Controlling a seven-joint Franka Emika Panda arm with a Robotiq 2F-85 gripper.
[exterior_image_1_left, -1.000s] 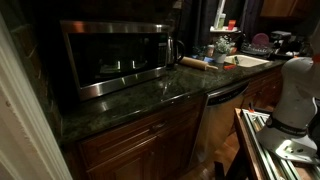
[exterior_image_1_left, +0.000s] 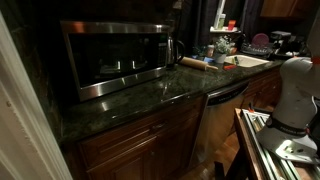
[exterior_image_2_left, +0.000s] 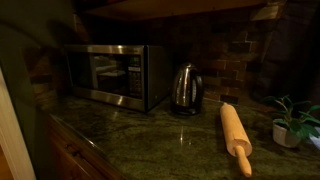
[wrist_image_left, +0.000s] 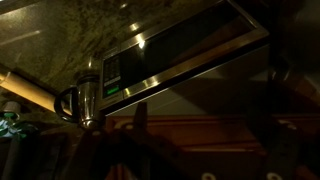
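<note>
A steel-trimmed microwave (exterior_image_1_left: 115, 55) with a dark door stands on the dark green stone counter (exterior_image_1_left: 140, 101), its door shut. The second exterior view shows the same microwave (exterior_image_2_left: 115, 75) at the left, with a kettle (exterior_image_2_left: 187, 90) of shiny steel with a black handle beside it. A wooden rolling pin (exterior_image_2_left: 236, 138) lies to the kettle's right. From the wrist, the microwave (wrist_image_left: 185, 55) and kettle (wrist_image_left: 88, 98) appear beyond the fingers. My gripper is open, its dark fingers wide apart with no object visible between them.
A potted plant (exterior_image_2_left: 288, 129) stands right of the rolling pin. The sink (exterior_image_1_left: 245, 61) lies farther along the counter. My arm's pale base (exterior_image_1_left: 288, 142) stands at the right, away from the cabinets. Bare counter lies in front of the microwave.
</note>
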